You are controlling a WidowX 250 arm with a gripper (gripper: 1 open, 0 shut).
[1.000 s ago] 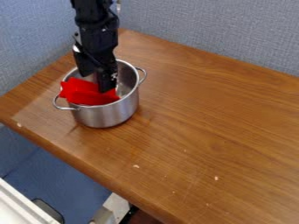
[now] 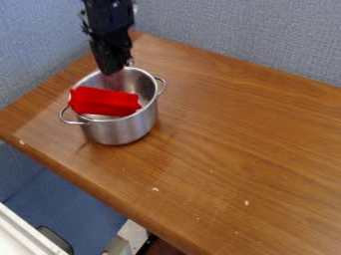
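A steel pot (image 2: 126, 126) with two side handles stands near the left edge of the wooden table. A long red object (image 2: 104, 101) lies inside it, slanting across the pot. My dark gripper (image 2: 111, 64) hangs above the back of the pot, apart from the red object, and looks shut, with nothing visible between its fingers.
The bare wooden table (image 2: 240, 129) is clear to the right and front. Grey-blue panels (image 2: 240, 30) stand behind and to the left. A white frame (image 2: 27, 234) sits below the table's left edge.
My gripper has risen out of the pot, away from the red object, which still lies inside it.
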